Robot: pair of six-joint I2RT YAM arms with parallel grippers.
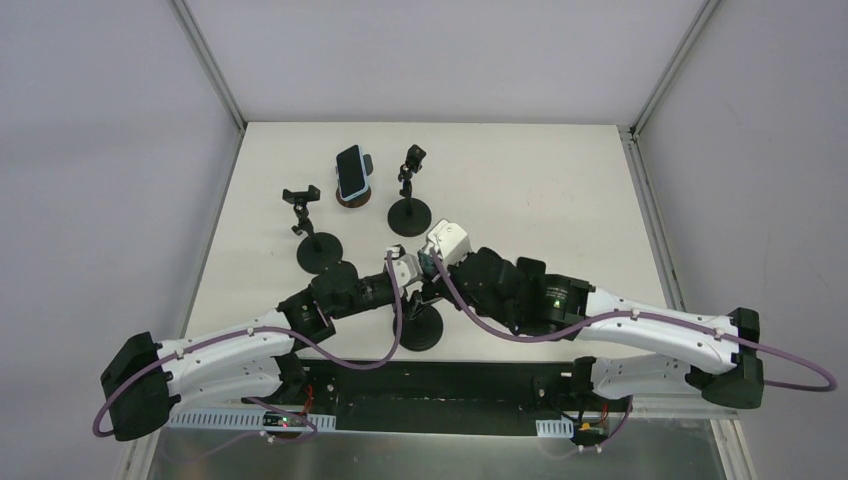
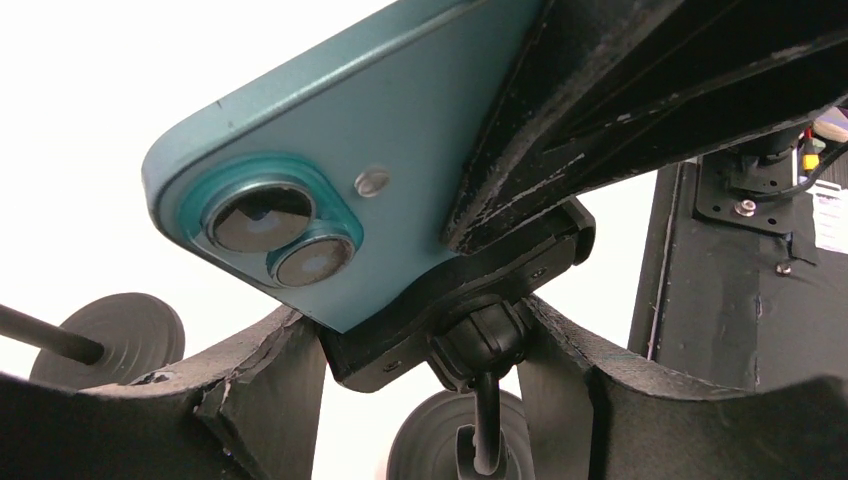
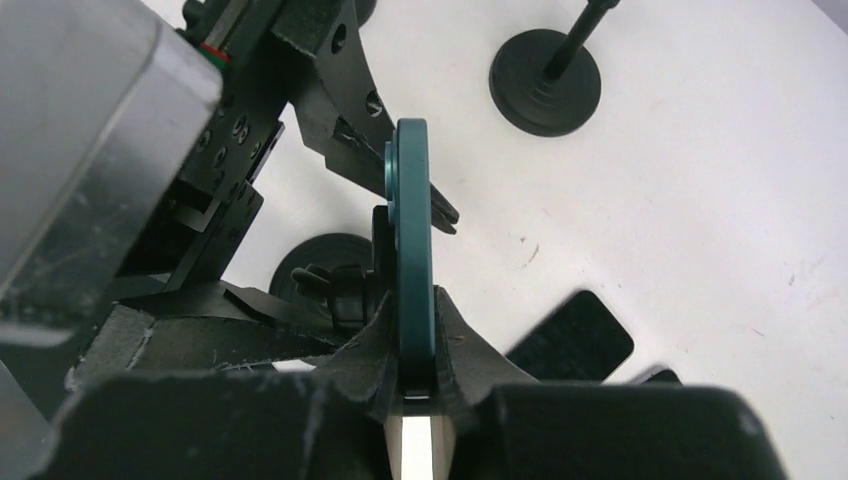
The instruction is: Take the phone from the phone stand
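The teal phone (image 3: 415, 250) stands edge-on between the fingers of my right gripper, which is shut on it. In the left wrist view, the phone's back (image 2: 400, 200) shows two camera lenses, and a dark right finger (image 2: 560, 120) lies across it. Its lower edge is close to the black holder (image 2: 465, 290) of the phone stand; whether they touch I cannot tell. My left gripper has its fingers apart on either side of the holder's joint. The stand's round base (image 1: 418, 330) rests below both grippers, near the table's front edge.
Two empty stands (image 1: 320, 252) (image 1: 409, 216) and one carrying another phone (image 1: 351, 172) occupy the back left. Dark phones (image 3: 575, 335) lie flat under the right arm. The table's right side is bare.
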